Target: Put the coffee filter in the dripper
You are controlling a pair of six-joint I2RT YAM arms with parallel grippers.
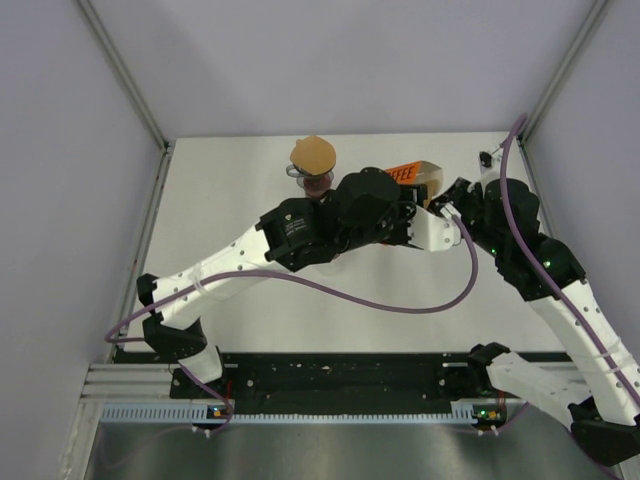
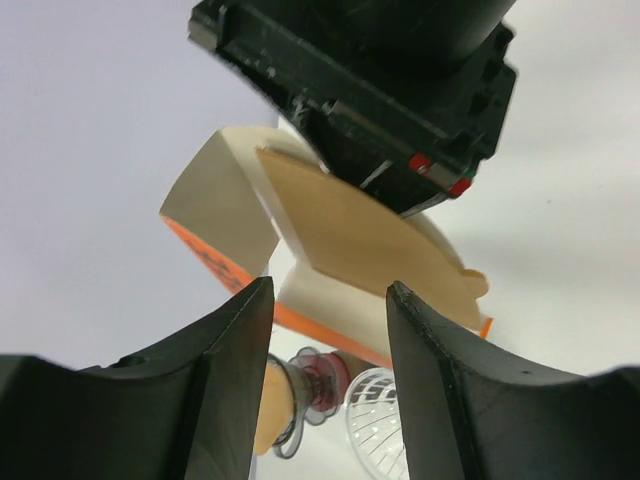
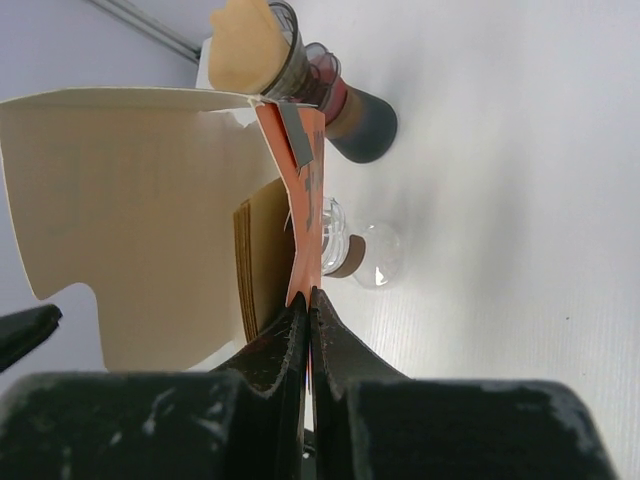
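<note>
An orange-and-cream filter packet (image 1: 403, 172) is held up at the right of the table. My right gripper is shut on it, its front panel between the fingertips, with brown filters (image 3: 265, 260) inside. My left gripper stands part open just before the packet's mouth, where a tan filter edge (image 2: 370, 230) shows. A stack with a brown top (image 1: 312, 155) stands at the back middle. Glass vessels (image 3: 375, 255) stand below the packet; which is the dripper I cannot tell.
The white table (image 1: 210, 190) is clear at left and front. Both arms meet over its right half, the left arm covering much of the middle in the top view.
</note>
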